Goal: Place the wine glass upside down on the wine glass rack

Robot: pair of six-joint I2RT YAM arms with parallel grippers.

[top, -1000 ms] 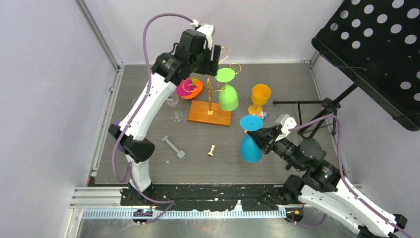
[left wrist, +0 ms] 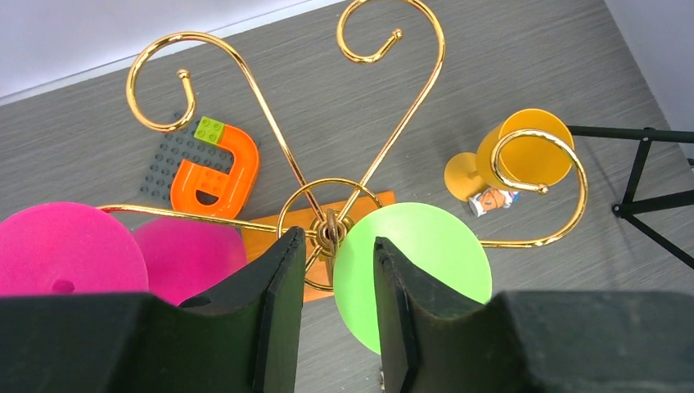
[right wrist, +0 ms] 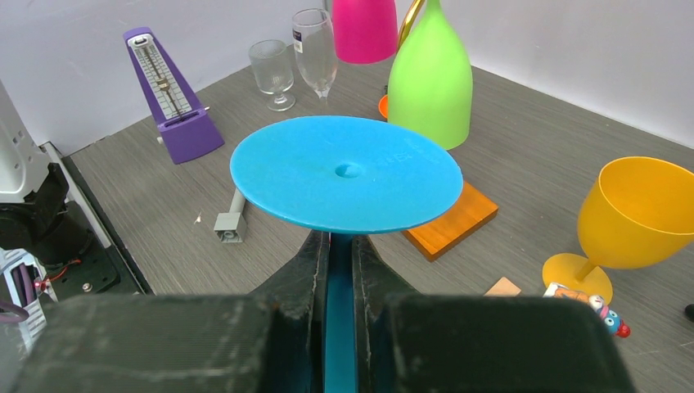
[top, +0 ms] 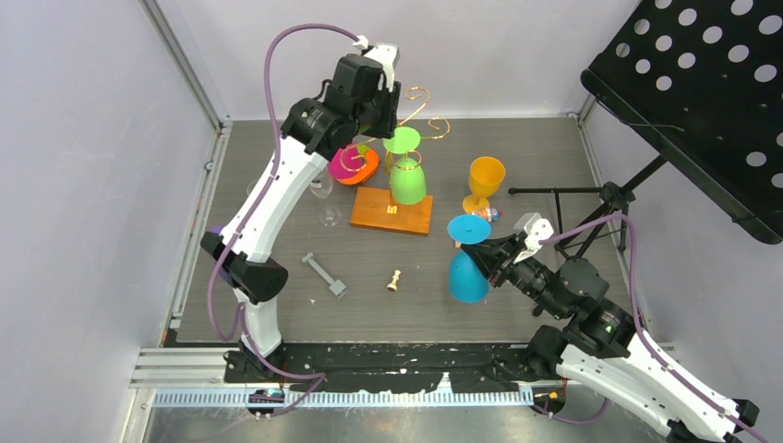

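The gold rack (left wrist: 280, 135) on a wooden base (top: 390, 219) holds a pink glass (left wrist: 65, 246) and a green glass (top: 406, 180), upside down. My left gripper is above the rack, fingers parted over the rim of the green glass's foot, the loop at the top of the rack's post visible between them. My right gripper is shut on the stem of a blue glass (top: 468, 277), held upside down at the front right of the table.
A yellow goblet (top: 486, 177) stands at the right, near a black stand (top: 605, 198). Clear glasses (right wrist: 313, 49), a metronome (right wrist: 168, 98) and a grey tool (top: 323, 274) occupy the left. The centre front is mostly clear.
The green glass has shifted left toward the rack's middle since a second ago. My left gripper's fingers have moved slightly; the right arm has not visibly moved.
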